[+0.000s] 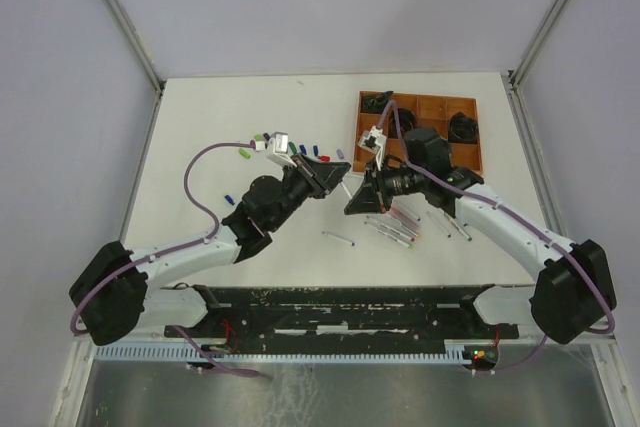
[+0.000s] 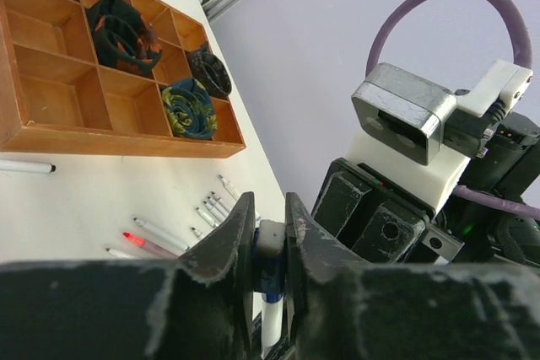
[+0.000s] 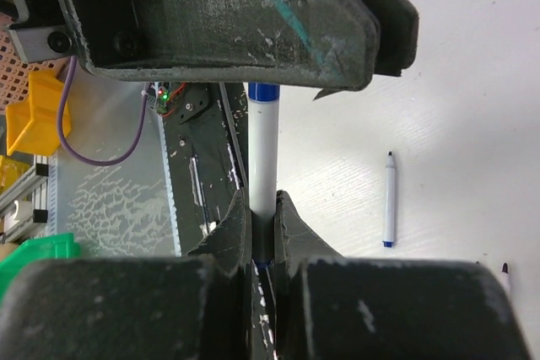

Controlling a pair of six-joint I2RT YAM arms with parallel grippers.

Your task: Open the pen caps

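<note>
A white pen [image 3: 263,145] with blue at its upper end stands between my two grippers. My left gripper is shut on its blue cap [image 2: 269,280]; below that, the white barrel [image 2: 271,318] shows in the left wrist view. In the right wrist view, my right gripper is shut on the lower barrel, with the left gripper's finger [image 3: 236,31] just above. The blue [image 3: 263,92] meets the white there with no gap visible. From the top, the barrel [image 1: 352,185] is a short white piece between both grippers.
Several capless-looking pens [image 1: 395,232] lie right of centre, and a lone pen [image 1: 339,239] lies in front. Loose coloured caps [image 1: 300,149] are scattered at the back. A wooden compartment box [image 1: 430,107] stands back right. The table's left side is mostly clear.
</note>
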